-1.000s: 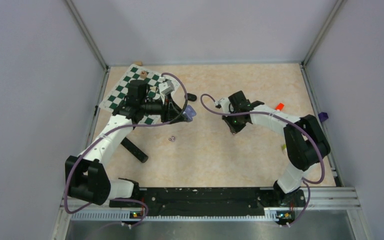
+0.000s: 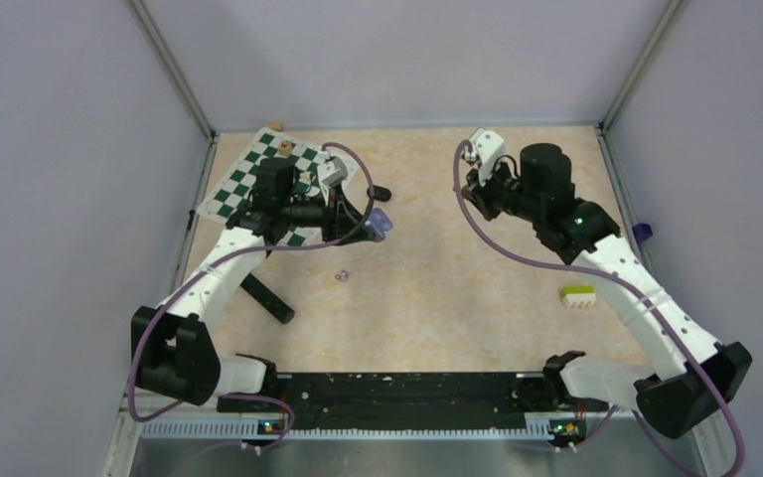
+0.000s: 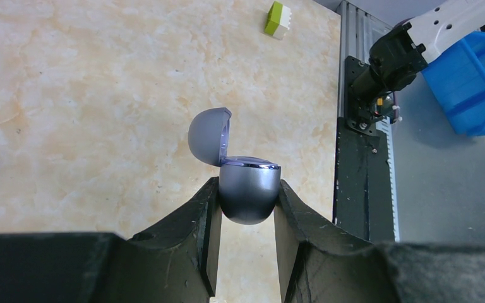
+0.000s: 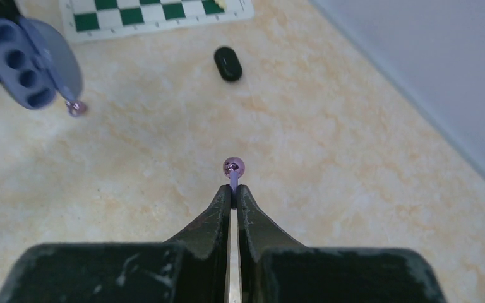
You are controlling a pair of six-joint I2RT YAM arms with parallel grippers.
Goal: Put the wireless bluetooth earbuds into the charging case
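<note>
My left gripper is shut on the lavender charging case (image 3: 248,189), whose lid (image 3: 209,136) stands raised. In the right wrist view the case's inner face (image 4: 16,63) shows several round hollows, somewhat blurred. Held between the fingertips of my right gripper is a small purple-pink earbud (image 4: 233,166); its round head and part of its stem stick out beyond them, and the rest is covered by the fingers. That gripper is well to the right of the case and above the table. A second earbud (image 2: 342,275) lies on the table just in front of the case.
A black oval object (image 2: 380,193) lies behind the case, beside a green-and-white checkered board (image 2: 248,164). At left lies a dark bar (image 2: 267,298); a green-and-white block (image 2: 577,296) sits at right. Mid-table is clear.
My right gripper has risen off the table with the earbud and moved back, tilting to face the case. The left arm and case hold still.
</note>
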